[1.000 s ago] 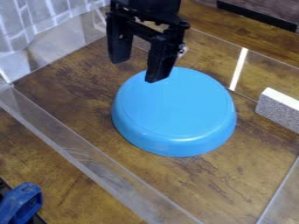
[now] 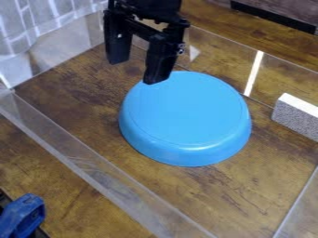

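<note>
My black gripper [image 2: 137, 51] hangs over the upper middle of the wooden table, its two dark fingers apart and pointing down, with nothing seen between them. Below it and to the right a large, smooth blue dome [image 2: 185, 121], like an upturned bowl, rests on the wood.
A pale speckled block [image 2: 297, 117] sits at the right edge. A blue object [image 2: 18, 216] is at the bottom left corner. Clear plastic walls [image 2: 93, 170] border the work area. Bare wood shows to the left of the dome.
The gripper has shifted slightly to the left since a second ago. The dome and the block look unmoved.
</note>
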